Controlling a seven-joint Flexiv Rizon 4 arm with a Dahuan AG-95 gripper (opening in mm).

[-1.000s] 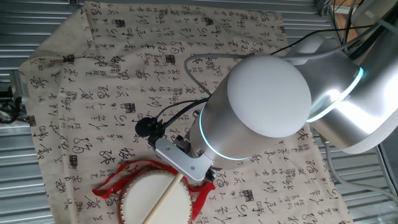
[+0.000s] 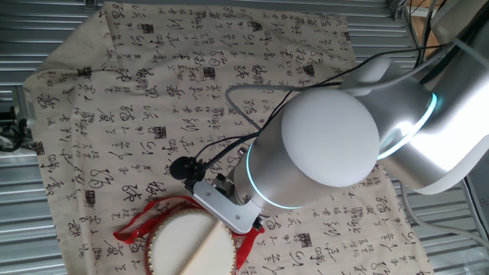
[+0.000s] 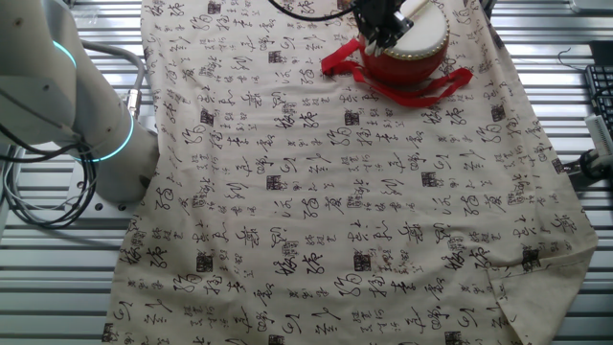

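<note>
A red drum (image 3: 407, 65) with a pale drumhead (image 2: 180, 238) stands on the cloth, at the bottom of exterior view 1 and the top of exterior view 2. A red ribbon (image 3: 428, 95) trails around its base. Over the drumhead slants a light wooden drumstick (image 2: 203, 251), its upper end running into my gripper (image 3: 382, 36). The gripper is at the drum's edge and appears shut on the stick, though the arm's bracket hides its fingers in exterior view 1. Whether the stick's far end touches the drumhead cannot be made out.
A patterned cloth (image 3: 316, 211) with dark characters covers the slatted metal table (image 3: 57, 287). Most of it is bare, with a folded corner. A keyboard (image 3: 601, 96) lies at the right edge in exterior view 2. Cables loop along the arm.
The arm's wrist has shifted slightly downward in exterior view 1, and the drumstick has shifted with it. The drum and ribbon have stayed in place.
</note>
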